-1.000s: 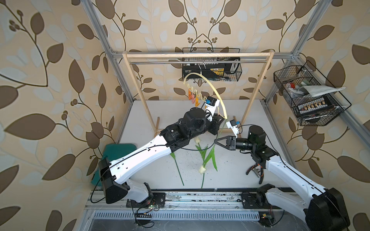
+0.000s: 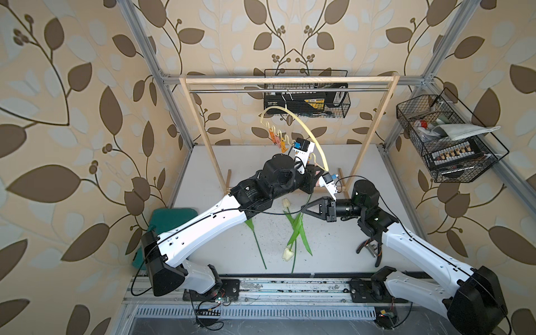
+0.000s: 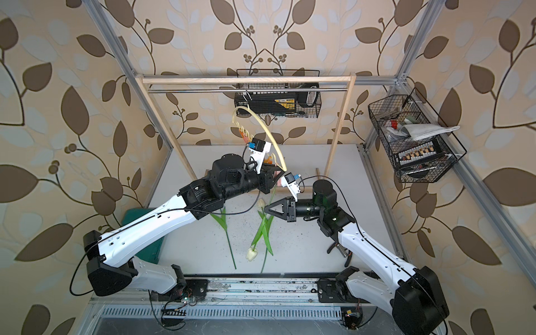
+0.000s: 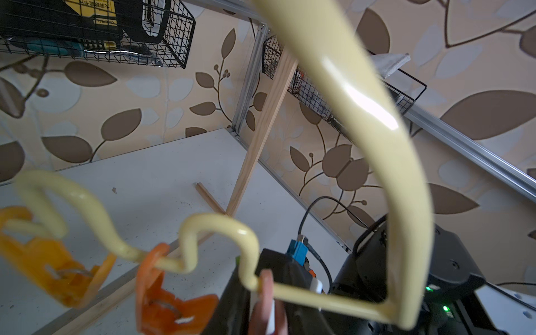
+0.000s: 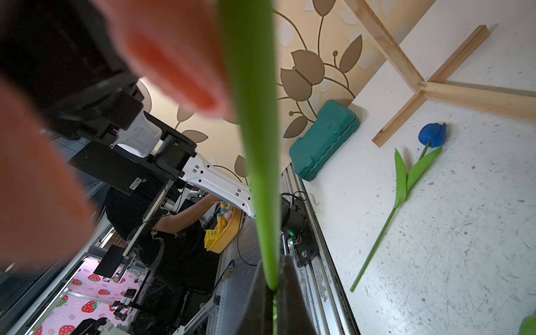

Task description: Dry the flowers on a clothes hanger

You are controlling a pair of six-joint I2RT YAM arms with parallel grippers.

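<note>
The cream hanger (image 2: 306, 125) hangs tilted from the rack's metal rod. Its lower bar carries an orange clip (image 4: 167, 310), a yellow-orange clip (image 4: 50, 268) and a pink clip (image 4: 261, 304). On the pink clip my left gripper (image 2: 320, 181) is shut, at the hanger's right end. Just below it, my right gripper (image 2: 304, 210) is shut on a green stem (image 5: 258, 167). The stem rises past the pink clip's blurred parts; whether it lies between them I cannot tell. Its white tulip head (image 2: 287, 254) hangs downward over the table.
Another white tulip (image 2: 286, 203) lies beneath the held one, and a blue tulip (image 5: 432, 134) lies to the left. A teal case (image 5: 323, 139) sits at the left edge, pliers (image 2: 379, 254) at the right. The wooden rack (image 2: 373, 128) surrounds the hanger.
My right gripper has shifted slightly left with the held tulip, its head swinging left and lower. The left gripper and hanger moved slightly left, and the hanger's clips tilted.
</note>
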